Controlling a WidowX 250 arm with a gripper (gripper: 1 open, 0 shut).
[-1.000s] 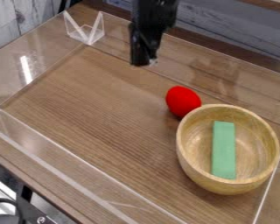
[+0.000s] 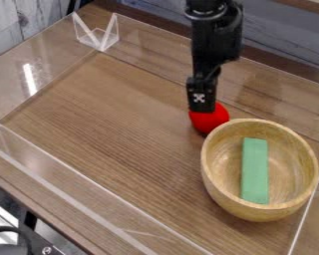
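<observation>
My black gripper (image 2: 203, 99) hangs open just above a red round object (image 2: 209, 119) on the wooden table, its fingers pointing down with nothing held between them. Right of and below the red object stands a wooden bowl (image 2: 291, 151) with a green block (image 2: 253, 169) inside it.
A small clear wire or plastic holder (image 2: 99, 32) stands at the back left. The left and middle of the table (image 2: 96, 129) are otherwise bare. A dark cable lies at the lower left corner.
My gripper has come forward and down from the back of the table, moving a little right, to just over the red object. The objects on the table look unmoved.
</observation>
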